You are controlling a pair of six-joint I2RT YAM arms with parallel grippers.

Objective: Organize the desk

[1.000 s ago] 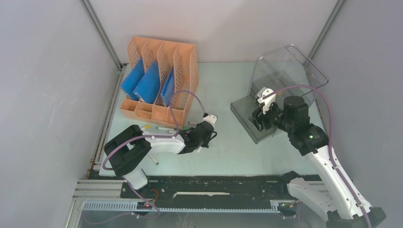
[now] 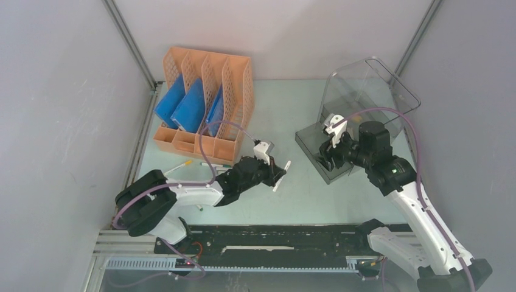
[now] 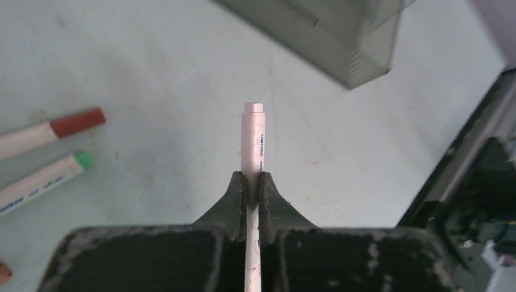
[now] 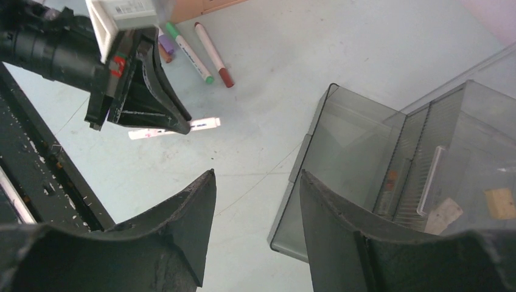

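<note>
A white marker [image 3: 253,143] is pinched in my left gripper, whose fingers are shut on its shaft. In the top view this white marker [image 2: 282,176] hangs over the middle of the desk. My right gripper stands open with nothing between its fingers, above the near edge of a grey clear-lidded drawer box [image 4: 348,131]. Other pens lie loose at the left: a red-capped marker [image 4: 211,48] and a green-tipped marker [image 4: 193,59]. A peach organizer [image 2: 238,103] holds blue folders [image 2: 189,106] in its upright slots.
Two pale blocks show through the clear box, one a yellowish block [image 4: 500,203]. The desk [image 2: 280,121] is bare between organizer and box, and along its front. A yellow-capped marker [image 2: 179,165] lies behind my left arm.
My left gripper has risen and moved right with the white marker, away from the other pens. The right arm has shifted only slightly to the left.
</note>
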